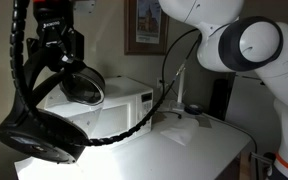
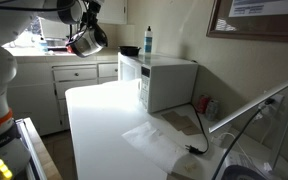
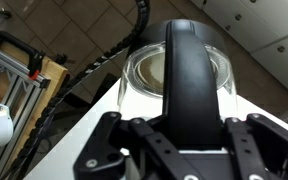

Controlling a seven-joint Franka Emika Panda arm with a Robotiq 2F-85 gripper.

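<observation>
A glass coffee carafe (image 1: pixel 83 86) with a black handle and a wide black band hangs tilted in the air. My gripper (image 1: pixel 60 48) is shut on its handle. In the second exterior view the carafe (image 2: pixel 88 41) is high above the far left end of the table, well clear of it. Seen from the wrist, the black handle (image 3: pixel 192 85) runs down into the gripper, with the clear glass bulging out on both sides. The fingertips are mostly hidden behind the handle. I cannot make out any contents in the glass.
A white microwave (image 2: pixel 172 84) stands on the white table (image 2: pixel 94 120), and a dark pan (image 2: pixel 129 50) shows behind it. White paper (image 2: pixel 152 143) and a black cable plug (image 2: pixel 195 150) lie at the right. The table's left part is bare.
</observation>
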